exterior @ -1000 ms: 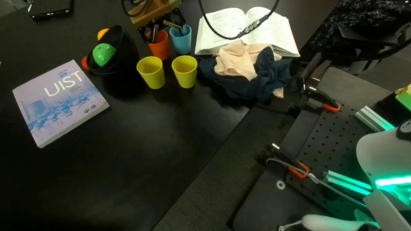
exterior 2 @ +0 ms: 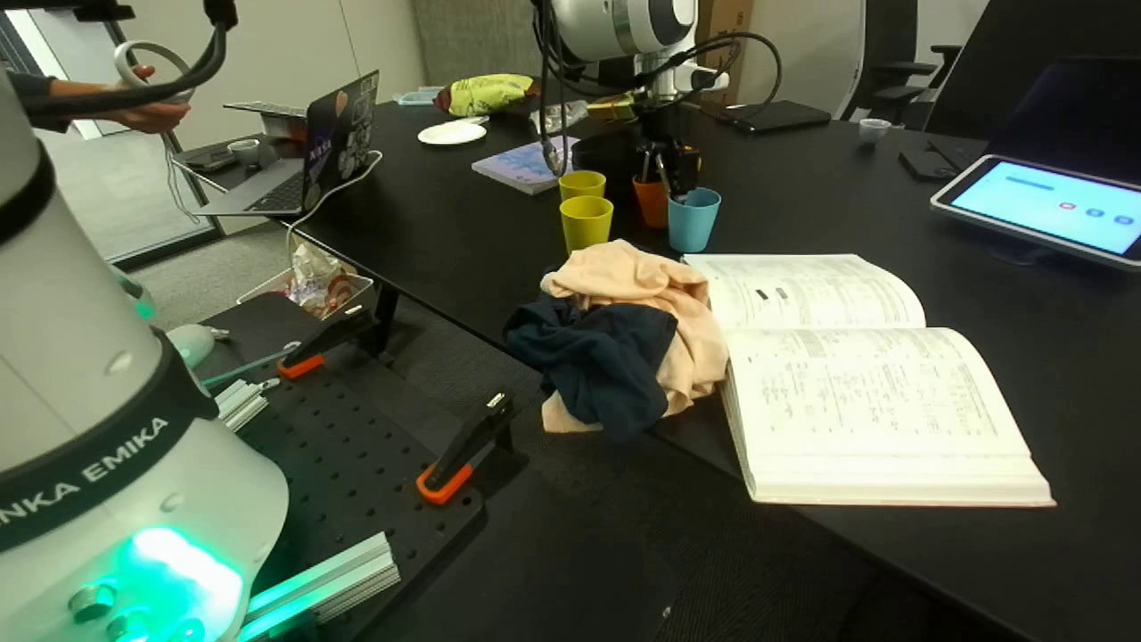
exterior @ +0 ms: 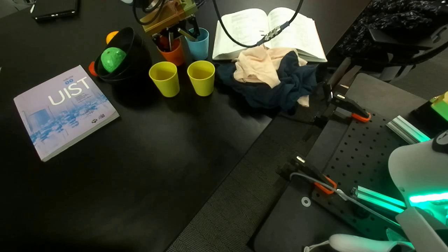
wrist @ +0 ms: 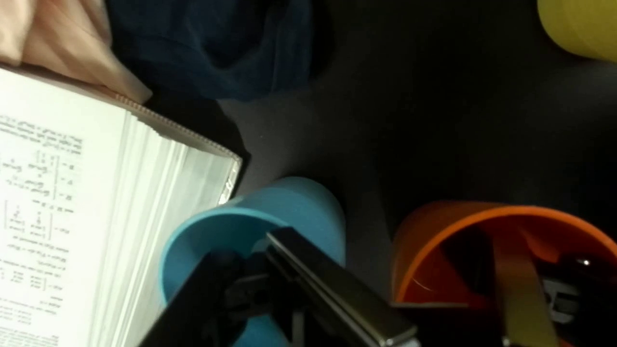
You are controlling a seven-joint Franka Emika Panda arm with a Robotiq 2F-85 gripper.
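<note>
Straddling the near wall of an orange cup [exterior: 176, 54], my gripper [exterior: 173, 43] points down, one finger inside the cup. In the wrist view the gripper has its left pad [wrist: 347, 295] over the blue cup's rim, the right pad [wrist: 523, 289] within the orange one. It appears open across the orange cup's wall; a dark area there hides any exact contact. Both cups stand upright on the table. Exterior view 2 also shows the orange cup [exterior 2: 649, 203] beside the blue cup [exterior 2: 694, 219].
Two yellow cups, the left one [exterior: 164, 79] and the right one [exterior: 201, 79], stand in front. A black bowl [exterior: 131, 46] holding a green ball [exterior: 112, 58] is left. An open book [exterior: 289, 31] and crumpled cloth [exterior: 256, 67] lie right. The table's front is otherwise clear.
My gripper has moved down a little, its fingers lower at the orange cup. The finger gap looks narrower. Cups, bowl, books and cloth look the same.
</note>
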